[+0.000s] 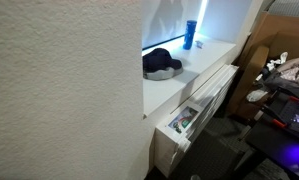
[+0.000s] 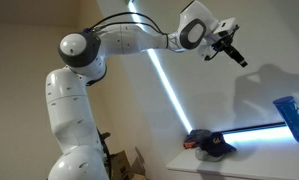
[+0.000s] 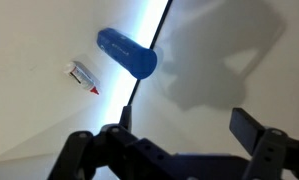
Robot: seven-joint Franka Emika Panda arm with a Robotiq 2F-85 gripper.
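My gripper (image 2: 236,45) is raised high in front of the wall in exterior view 2. Its two dark fingers stand wide apart in the wrist view, and the gap (image 3: 183,118) between them is empty. A blue cup (image 3: 127,53) shows beyond the fingers, and a small white item with a red tip (image 3: 84,77) lies near it. In exterior view 1 the blue cup (image 1: 190,35) stands on the white counter (image 1: 204,62). Dark caps (image 1: 161,64) rest nearer on that counter. The drawer (image 1: 184,122) below is partly pulled out, with small items inside.
A light strip (image 2: 164,70) runs along the wall. A dark table (image 1: 281,145) and a brown chair (image 1: 279,50) with cloth on it stand at the right of exterior view 1. A pale wall covers that view's left half. The air around my gripper is clear.
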